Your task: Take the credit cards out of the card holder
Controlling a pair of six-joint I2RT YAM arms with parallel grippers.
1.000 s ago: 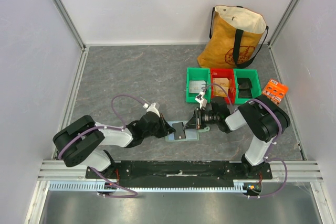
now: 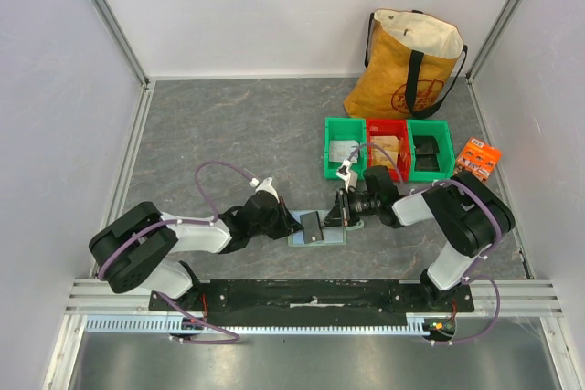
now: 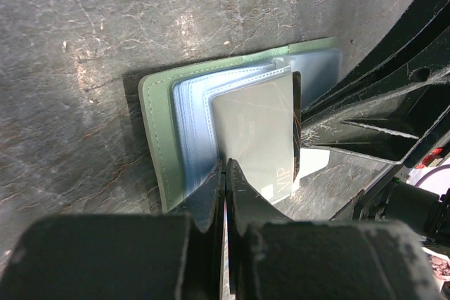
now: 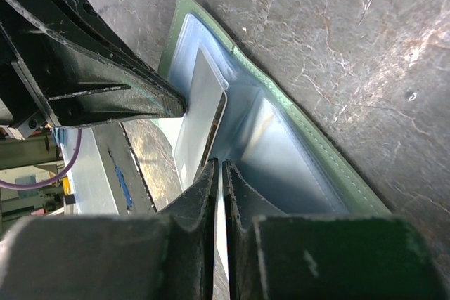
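The card holder [image 2: 333, 237], green-edged with clear bluish sleeves, lies open on the table between my grippers. A dark grey card [image 2: 312, 227] is still in the left sleeve; the left wrist view shows its face [image 3: 253, 128] with its right edge bulging up from the sleeve. My left gripper is shut, its tips against the sleeve's left side, with nothing showing between them. Slightly open, my right gripper has a narrow gap between its tips, close beside the raised edge of the card [image 4: 202, 96]. Nothing is visible in that gap.
Behind the right arm stand a green bin [image 2: 336, 171], a red bin [image 2: 388, 125] and another green bin [image 2: 442, 134], with items inside. An orange box [image 2: 478, 158] and a yellow bag [image 2: 402, 66] are farther right and back. The table's left rear is clear.
Both arms have shifted only slightly around the holder. The right arm sits a little lower and right than a second ago. The card and holder look nearly unmoved.
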